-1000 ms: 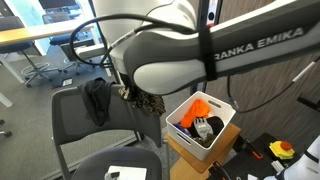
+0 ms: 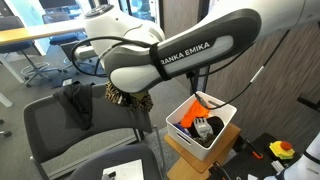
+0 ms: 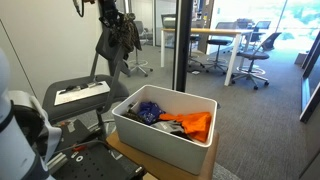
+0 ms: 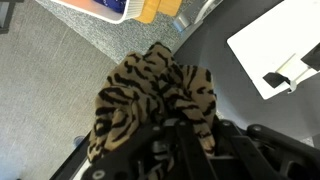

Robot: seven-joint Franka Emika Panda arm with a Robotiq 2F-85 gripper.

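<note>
A leopard-print cloth [image 4: 150, 95] fills the middle of the wrist view, bunched up against my gripper, which is shut on it. Its folds cover the fingertips. In exterior view 1 the cloth [image 2: 131, 98] hangs below the arm, in front of the grey chair's back; the arm hides the gripper there. Exterior view 2 shows the gripper [image 3: 112, 18] high at the upper left, the cloth [image 3: 130, 36] dangling from it. A white box [image 2: 190, 141] holds an orange cloth [image 2: 196, 113] and other fabric pieces, well apart from the held cloth.
A dark garment [image 2: 77, 104] drapes over a grey chair [image 2: 60, 132]. White papers [image 2: 122, 171] lie on a nearer seat. The box stands on a wooden surface [image 3: 150, 158] with a dark post behind it. A red-and-yellow button [image 2: 281, 150] sits at the right.
In exterior view 1 the arm has shifted down and to the left. The leopard-print cloth has moved left with it, farther from the box. The box's contents look unchanged.
</note>
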